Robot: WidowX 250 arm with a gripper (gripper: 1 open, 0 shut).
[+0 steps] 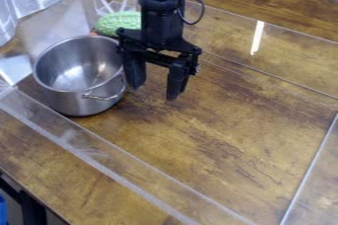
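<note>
My black gripper [156, 79] hangs low over the wooden table [218, 150], right beside a steel pot [66, 76]. Its two fingers stand wide apart, one at the pot's right rim, the other over bare wood to the right, with nothing seen between them. Whether the left finger touches the pot cannot be told. The pot is upright, with a wire handle on its near right side.
A green and white object [115, 22] lies behind the arm at the back left, near a pale wall. The table is clear to the right and front. Transparent edging runs along the left and right.
</note>
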